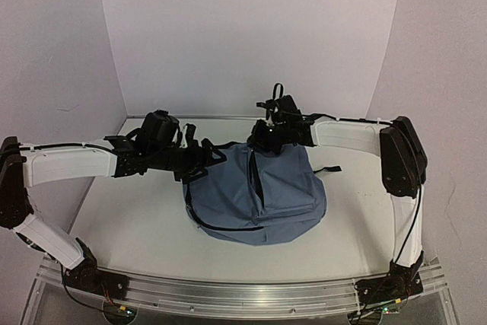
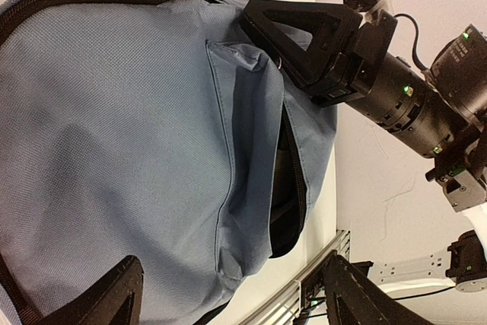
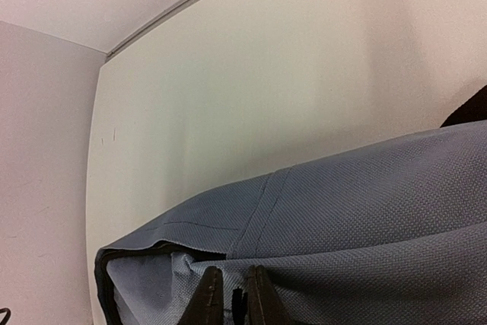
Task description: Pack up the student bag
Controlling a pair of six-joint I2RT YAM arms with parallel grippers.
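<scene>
A blue-grey bag (image 1: 221, 195) with black zippers lies on the table in the top view. Over its upper left part my left gripper (image 1: 214, 164) hovers; in the left wrist view its fingers (image 2: 114, 294) stand wide apart with the bag's cloth and open pocket beyond. My right gripper is at the top end of the pocket zipper (image 2: 292, 165). Its two fingers are close together around a small dark zipper pull (image 3: 239, 307). Below them, the pocket zipper gapes along the bag's right part. What lies inside the pocket is hidden.
A black strap (image 1: 328, 169) sticks out from the bag's right side. Another zipper (image 1: 221, 226) curves along the bag's lower left edge. The white table (image 1: 137, 226) is bare around the bag, with walls at the back and both sides.
</scene>
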